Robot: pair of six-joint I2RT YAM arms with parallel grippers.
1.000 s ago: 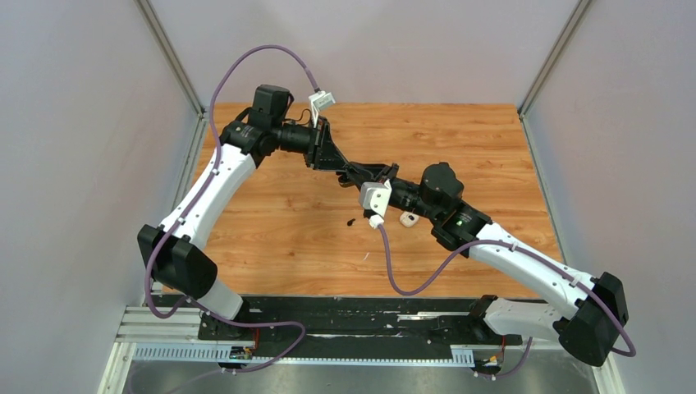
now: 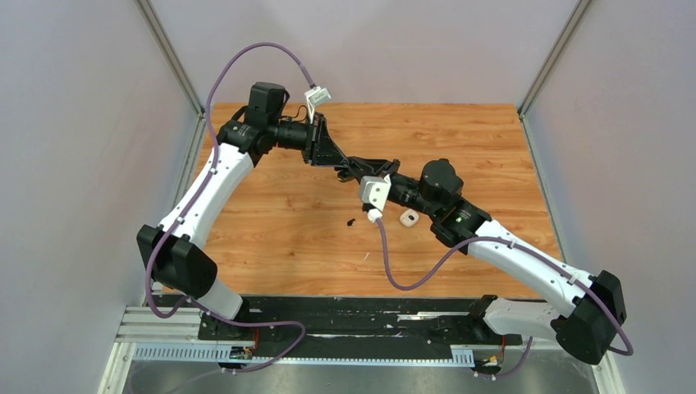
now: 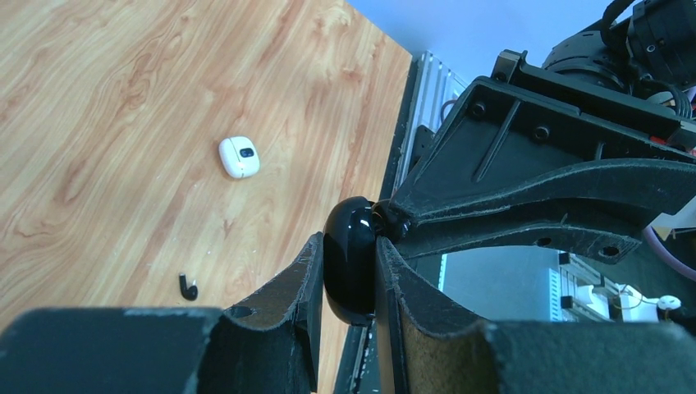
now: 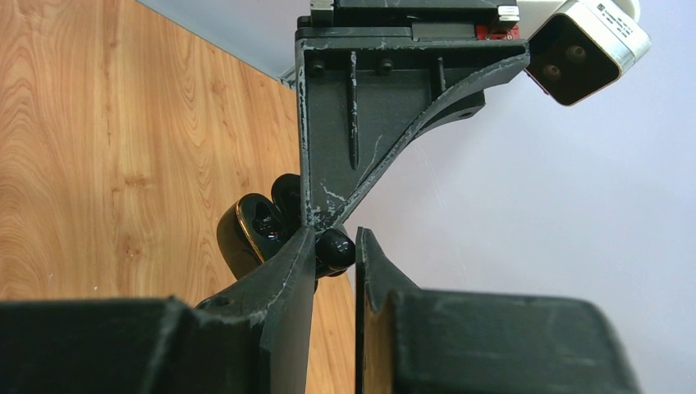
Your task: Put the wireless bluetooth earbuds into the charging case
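Over the table centre my two grippers meet. My left gripper is shut on a glossy black charging case; the right wrist view shows this case (image 4: 242,234) open, with a gold rim and raised lid. My right gripper is shut on a small black earbud (image 4: 335,246), held right against the case. Whether the earbud sits in its slot is hidden by the fingers. A second black earbud (image 3: 188,287) lies on the wooden table.
A white earbud case (image 2: 409,218) lies on the table (image 2: 443,139) right of centre, under the right arm. Much of the wooden top is clear; walls bound it at the sides and back.
In the top view my right arm has shifted very slightly, its wrist and cable a little higher in the picture; the left arm is almost unchanged.
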